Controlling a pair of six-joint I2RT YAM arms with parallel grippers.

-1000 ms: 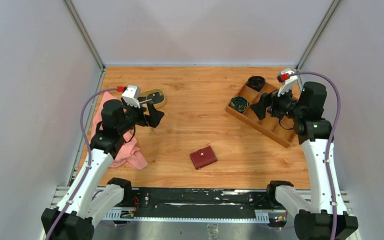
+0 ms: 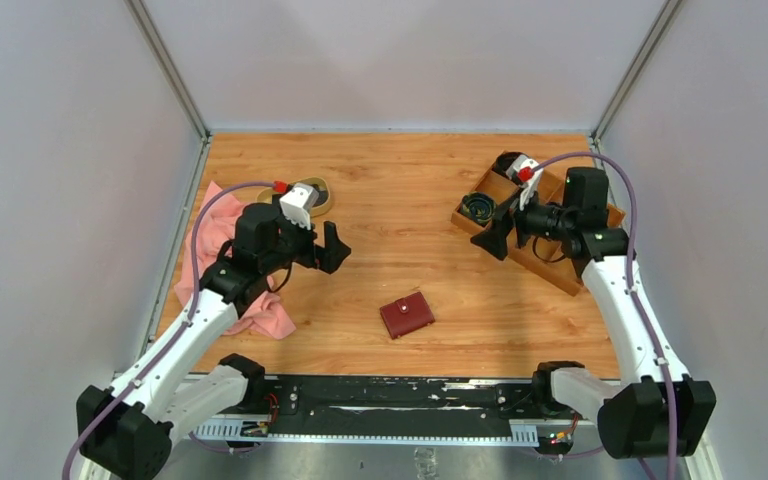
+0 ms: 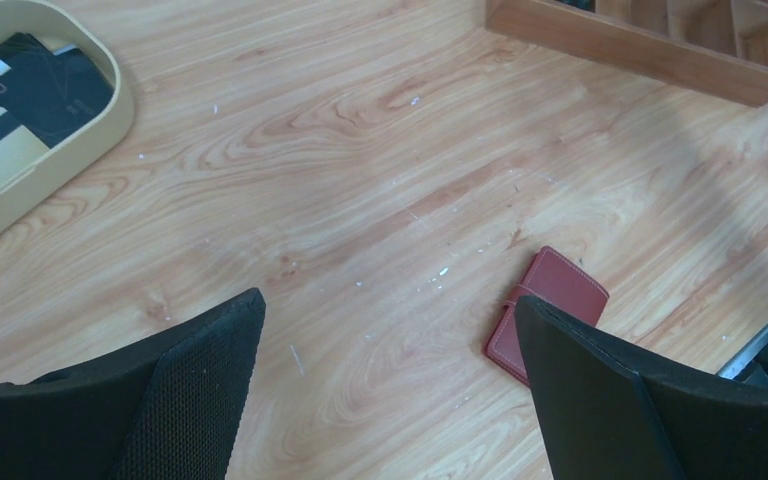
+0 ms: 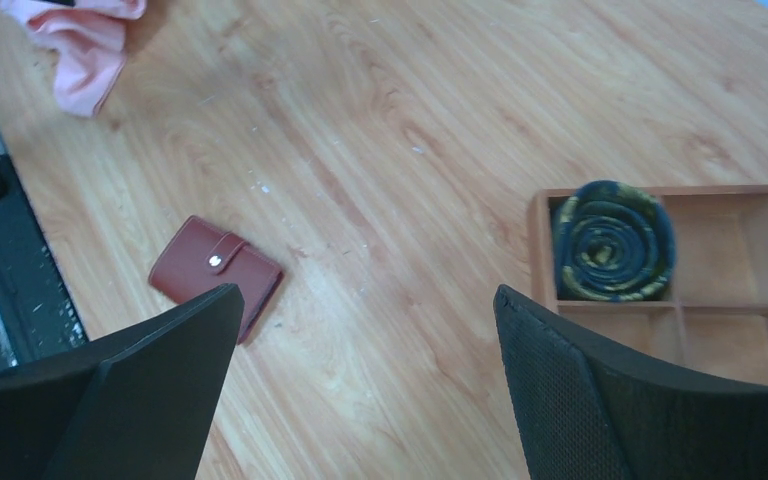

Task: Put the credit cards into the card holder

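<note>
A maroon card holder (image 2: 407, 314) with a snap strap lies closed on the table, front centre. Dark cards (image 3: 35, 85), one printed VIP, lie in a cream oval tray (image 3: 80, 140) at the back left, partly behind my left arm in the top view. My left gripper (image 2: 330, 245) stands open above the table, up-left of the card holder, holding nothing. My right gripper (image 2: 505, 228) is open too, empty, over the table beside the wooden box, up-right of the card holder.
The wooden compartment box (image 2: 550, 278) at right holds rolled dark items. A pink cloth (image 2: 265, 318) lies at left under my left arm. The middle of the table (image 2: 400, 230) is clear.
Both grippers have moved inward toward the middle of the table, the left rightward and slightly down in the top view, the right leftward and down. The objects have not moved.
</note>
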